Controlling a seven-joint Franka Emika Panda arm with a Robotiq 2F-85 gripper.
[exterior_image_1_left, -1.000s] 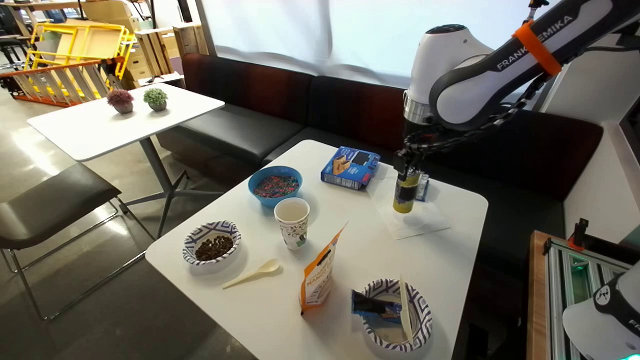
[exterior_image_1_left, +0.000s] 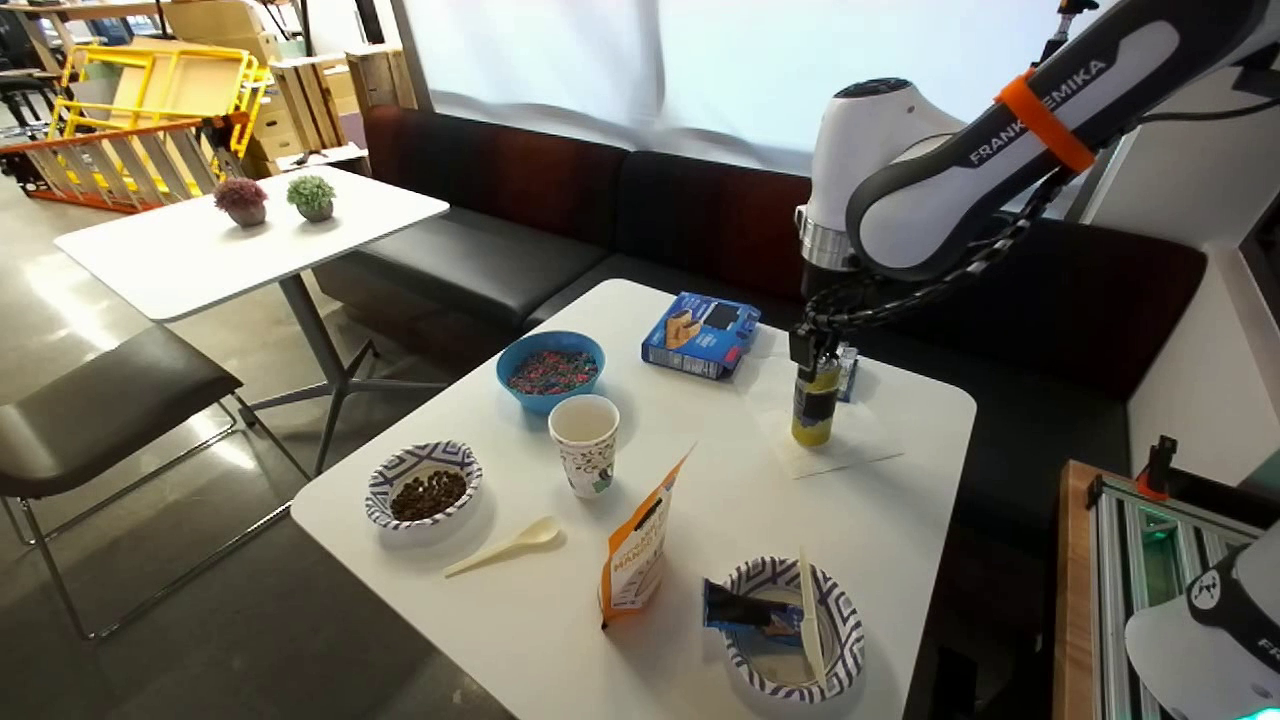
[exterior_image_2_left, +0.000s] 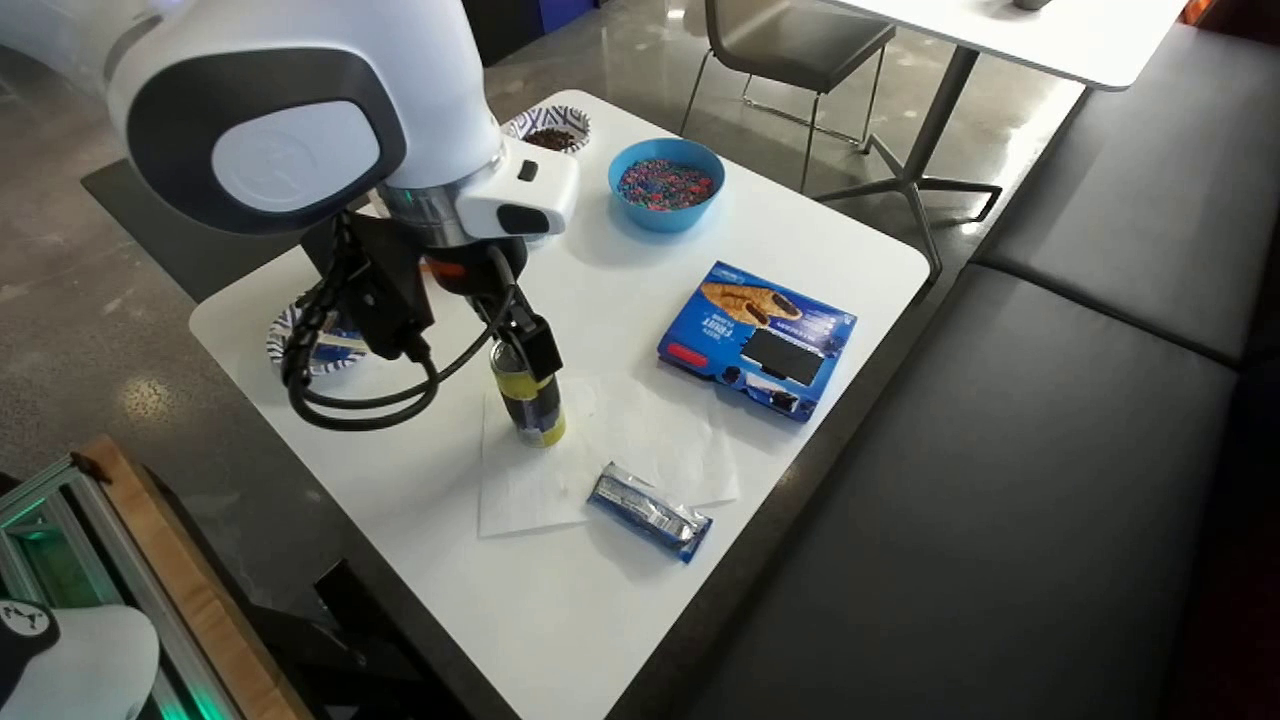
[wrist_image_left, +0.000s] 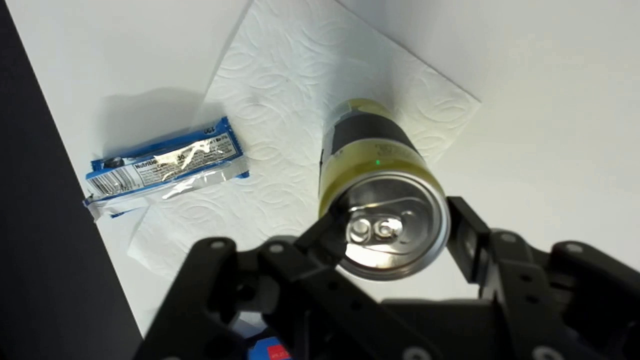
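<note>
A yellow can with a dark band (exterior_image_1_left: 813, 414) stands upright or nearly so over the white paper towel (wrist_image_left: 270, 108). In the wrist view, its silver top (wrist_image_left: 414, 204) lies between the two fingers of my gripper. The left finger overlaps the rim and the right one is close against the other side; whether both press on the can cannot be told. From the second exterior view, the can's lower part (exterior_image_2_left: 539, 420) shows below my gripper (exterior_image_2_left: 523, 348), its base at or just above the towel.
A blue-wrapped bar (exterior_image_2_left: 649, 510) lies by the can, partly on the towel. Elsewhere on the table are a blue box (exterior_image_1_left: 701, 335), a blue bowl (exterior_image_1_left: 510, 370), a paper cup (exterior_image_1_left: 588, 462), an orange pouch (exterior_image_1_left: 636, 558) and patterned bowls (exterior_image_1_left: 377, 497).
The can and my gripper have moved slightly down and toward the front of the table in the first exterior view. The other objects are where they were.
</note>
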